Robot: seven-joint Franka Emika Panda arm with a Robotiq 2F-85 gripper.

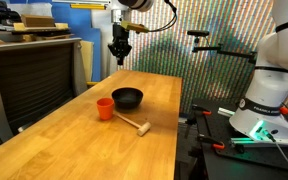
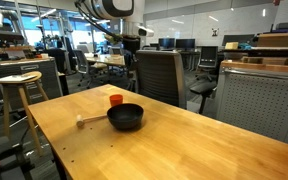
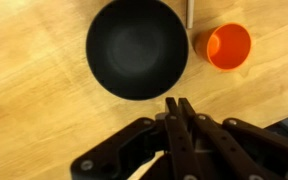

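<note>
My gripper hangs high above the table, well clear of everything on it. In the wrist view its fingertips are close together; nothing can be made out between them. The black bowl lies ahead of the fingers, empty. An orange-red cup stands upright beside the bowl, with nothing visible inside. A wooden mallet lies on the table near the bowl and cup; only part of its handle shows in the wrist view.
The wooden table has wide free room around these objects. Office chairs and a grey cabinet stand beyond its edge. My arm's base is at the right in the first exterior view.
</note>
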